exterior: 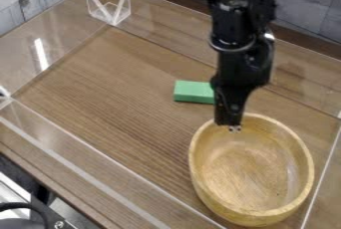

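My black gripper point(226, 117) points down over the back rim of a large tan bowl point(249, 183), its fingertips close to that rim; it looks shut, with nothing visible between the fingers. A green block point(192, 92) lies on the wooden table behind the bowl, partly hidden by the gripper. The bowl is empty.
The wooden table point(107, 114) is clear on the left and at the front left. A clear plastic stand point(110, 6) sits at the back left, and a grey wall runs along the back.
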